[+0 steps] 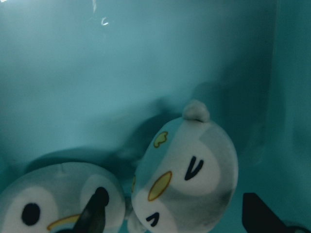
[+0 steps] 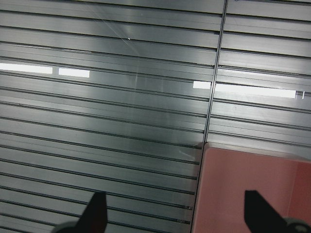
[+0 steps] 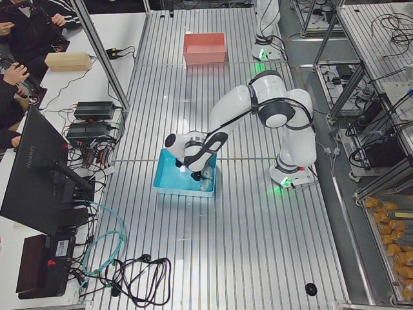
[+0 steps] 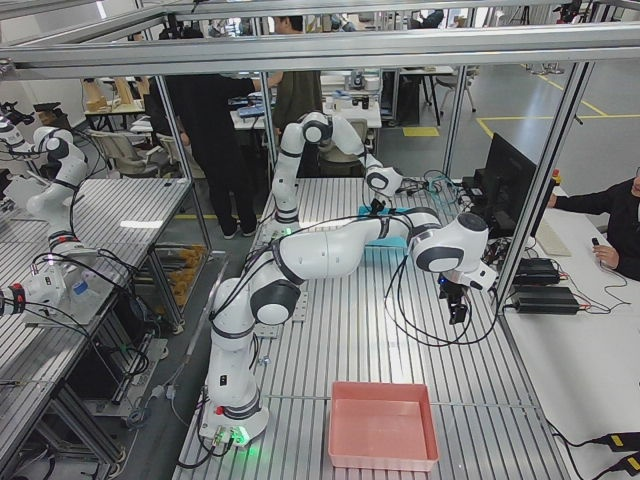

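A blue bin (image 3: 169, 188) holds two plush penguin toys: one with winking eyes (image 1: 184, 179) and one with round black eyes (image 1: 58, 199). My left gripper is down in the bin, open, its fingers either side of the winking toy, the left finger over the edge of the other toy. My right gripper (image 4: 452, 300) hangs above the table at the other end, open and empty, with a pink bin (image 4: 383, 425) below it, seen at lower right in the right wrist view.
The ribbed metal table (image 3: 219, 245) is mostly clear between the bins. Cables (image 3: 142, 278) lie at the near left corner. A monitor (image 3: 39, 174) and black boxes (image 3: 93, 111) line the side bench, with metal frame posts beside them.
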